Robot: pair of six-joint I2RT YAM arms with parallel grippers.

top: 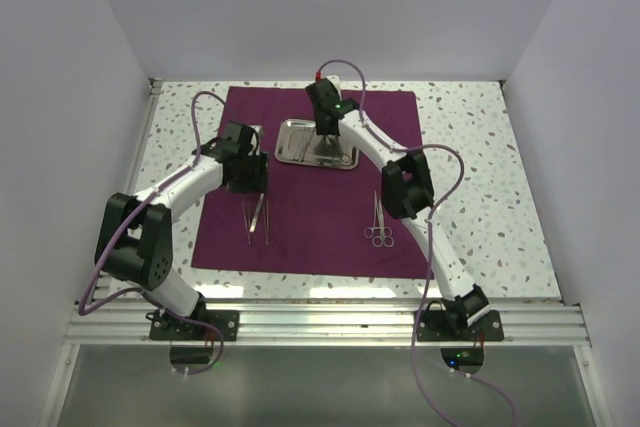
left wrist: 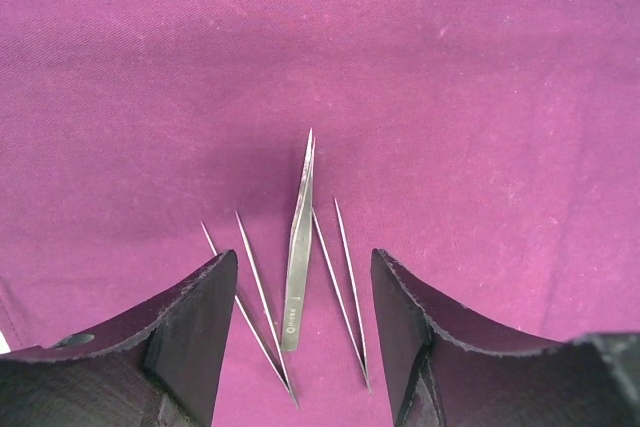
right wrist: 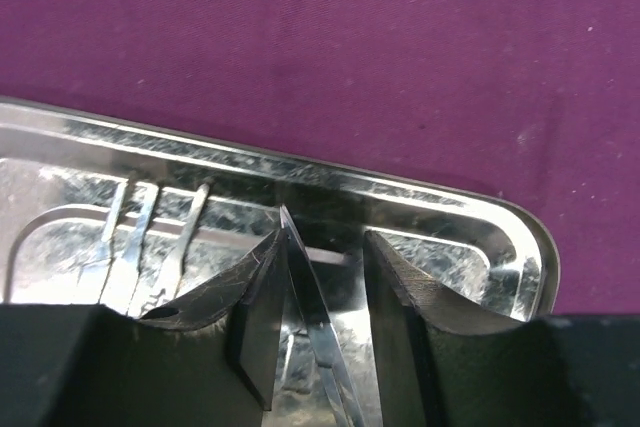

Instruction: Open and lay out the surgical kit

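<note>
Three tweezers lie side by side on the purple cloth in the left wrist view: a broad pair (left wrist: 299,267) between two slender pairs, the left one (left wrist: 262,302) and the right one (left wrist: 352,307). My left gripper hangs open over them, nothing held. My right gripper is open above the metal tray (right wrist: 400,187). A dark pointed tool (right wrist: 318,317) shows in the gap between its fingers, nearer the left finger; its lower end runs out of view. Several slim-handled tools (right wrist: 140,227) lie in the tray to the left of it.
Two scissor-like tools (top: 379,234) with ring handles lie on the cloth (top: 315,237) at the right. The middle of the cloth is bare. The speckled table (top: 490,177) to the right is clear.
</note>
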